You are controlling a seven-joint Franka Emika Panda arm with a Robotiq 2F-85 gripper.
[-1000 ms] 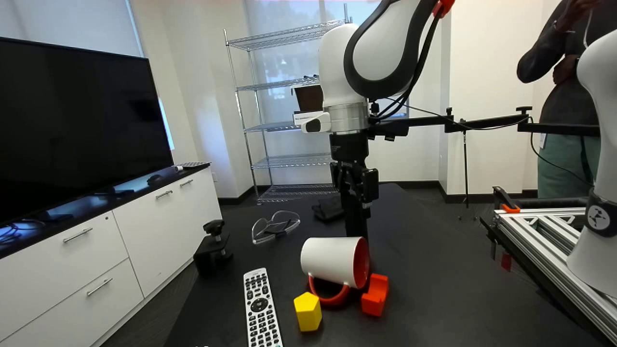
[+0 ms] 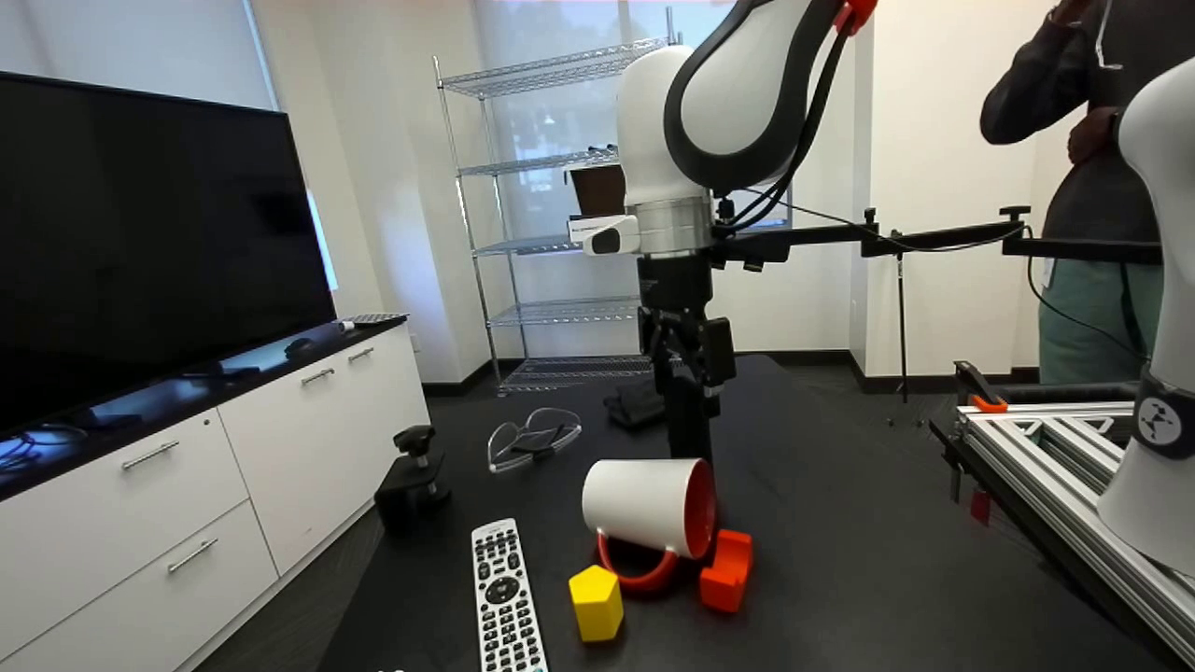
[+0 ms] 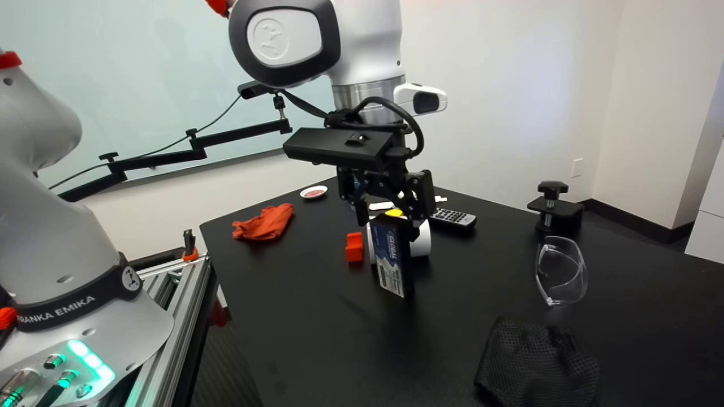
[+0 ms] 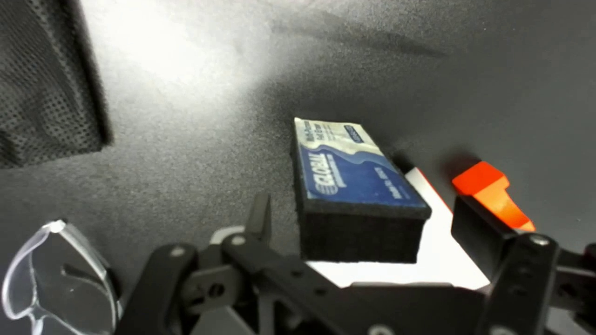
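Observation:
A black felt eraser with a blue and white label (image 3: 390, 252) stands on end on the table, close beside a white mug (image 2: 636, 500) with a red inside that lies on its side. My gripper is open at the eraser's upper end. In the wrist view the eraser (image 4: 353, 167) shows between the two fingers, with a gap to either side. An orange-red block (image 2: 727, 571) sits by the mug's mouth, and a yellow block (image 2: 596, 603) is near its handle. From exterior view 1 the eraser's label side is hidden.
A remote (image 2: 507, 599), clear safety glasses (image 3: 561, 271), a black mesh pouch (image 3: 536, 363) and a black clamp (image 3: 556, 207) are spread around the table. A red cloth (image 3: 264, 223) and small white dish (image 3: 313, 193) lie towards the far end. Bare table lies in front of the eraser.
The arm and gripper look almost unmoved, and the tabletop objects are where they were. In the background, the person's arms and body have shifted.

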